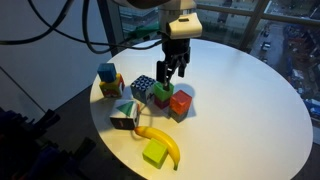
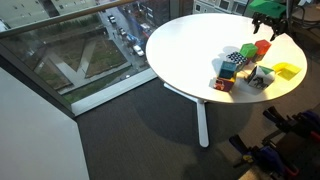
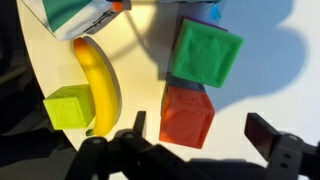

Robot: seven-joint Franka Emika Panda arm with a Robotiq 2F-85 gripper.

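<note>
My gripper [image 1: 171, 78] is open, its fingers wide apart above the blocks, with nothing held. In the wrist view a red-topped block [image 3: 186, 115] shows below and between the fingers, close to a green-topped block [image 3: 204, 52]. A yellow banana [image 3: 98, 85] lies on the table, to the left of these blocks in that view. Its curve runs right alongside a lime-green cube [image 3: 68, 107]; whether they touch is hard to tell. Exterior view 1 shows the banana [image 1: 162, 142] toward the near side of the round table, apart from the gripper.
A white block with coloured shapes [image 1: 125, 115] and a dark dotted block [image 1: 143, 88] stand left of the gripper. Farther left, a blue block [image 1: 107, 72] rests on a yellow-and-red one [image 1: 112, 87]. The right part of the round table [image 1: 255, 110] is clear.
</note>
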